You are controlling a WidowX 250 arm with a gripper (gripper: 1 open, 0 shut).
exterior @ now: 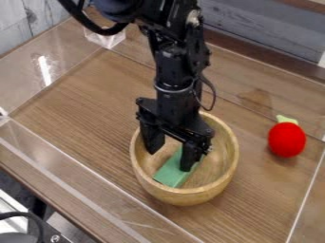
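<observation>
The black gripper (173, 144) hangs down into a tan bowl (216, 185), its two fingers apart, one toward the bowl's left side and the other toward its right. A green rectangular block (173, 174) lies on the bowl's floor beneath the fingers, partly hidden by the right one. Whether the fingers touch it cannot be told.
A red tomato-like object (287, 140) with a pale green top lies on the wooden table (76, 114) to the right of the bowl. A pale object (105, 30) stands at the back left. The table's left part is clear.
</observation>
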